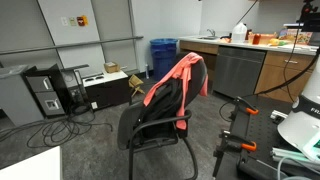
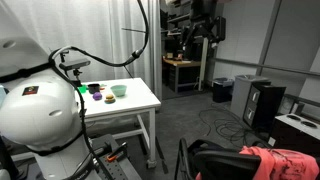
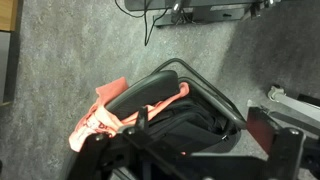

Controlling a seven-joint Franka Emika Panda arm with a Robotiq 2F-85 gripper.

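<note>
A black office chair [image 1: 148, 125] stands on the grey floor. A coral-red towel [image 1: 178, 75] is draped over its backrest, lying across black fabric [image 3: 180, 130] in the wrist view. In exterior view 2 the towel [image 2: 285, 164] shows at the lower right. High above the floor hangs my gripper [image 2: 200, 43], well clear of the chair; it is small and dark there. From the wrist camera, dark gripper parts fill the bottom edge over the chair, and I cannot make out whether the fingers are apart. Nothing held is visible.
A white table [image 2: 125, 102] with a green bowl [image 2: 118, 91] stands at the left in exterior view 2. Cables [image 1: 75, 130] lie on the floor by dark cabinets. A blue bin [image 1: 164, 55] is at the back. Open floor surrounds the chair.
</note>
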